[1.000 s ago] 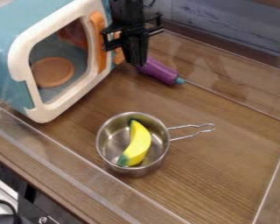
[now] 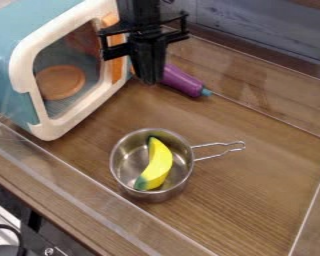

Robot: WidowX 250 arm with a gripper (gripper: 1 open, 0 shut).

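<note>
My black gripper (image 2: 149,66) hangs at the top, beside the right edge of a teal and white toy oven (image 2: 48,66), its tip pointing down and shut, with nothing seen between its fingers. A purple eggplant (image 2: 184,82) lies on the wooden surface just right of the gripper's tip, partly behind it. In the lower middle, a steel pot (image 2: 128,157) with a wire handle holds a yellow banana (image 2: 159,160). An orange disc (image 2: 60,83) shows inside the oven.
A grey wooden backboard (image 2: 256,30) runs along the back. The right half of the wooden counter (image 2: 267,175) is clear. A dark gap with black cables lies at the lower left edge.
Compared with a second ago the gripper is now slightly lower in the view, near the eggplant. The pot and banana have not moved.
</note>
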